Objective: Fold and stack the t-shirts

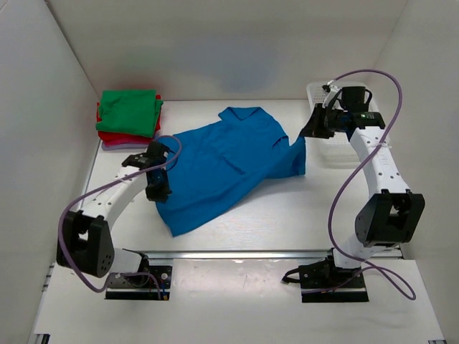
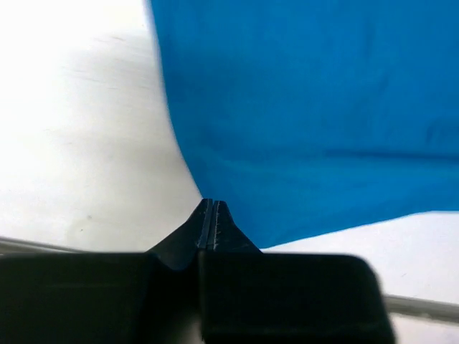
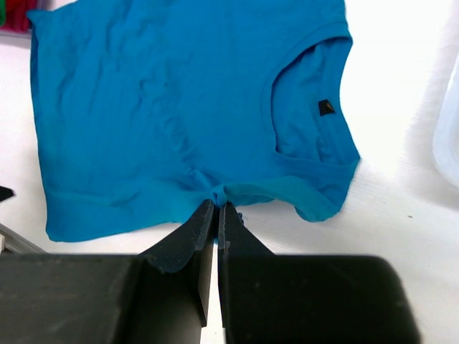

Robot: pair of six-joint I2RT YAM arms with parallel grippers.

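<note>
A blue T-shirt (image 1: 222, 165) lies spread across the middle of the table, neckline toward the right. My right gripper (image 1: 307, 135) is shut on the shirt's right edge and holds it raised, drawing folds toward the back right; in the right wrist view the cloth (image 3: 272, 188) runs into the fingertips. My left gripper (image 1: 159, 195) hangs over the shirt's left side. In the left wrist view its fingertips (image 2: 221, 221) appear close together above the near left corner; whether they are apart or hold anything is unclear.
A stack of folded shirts, green (image 1: 129, 111) on red and purple, sits at the back left. A white basket (image 1: 337, 154) stands at the right, partly under the right arm. Bare table shows along the front.
</note>
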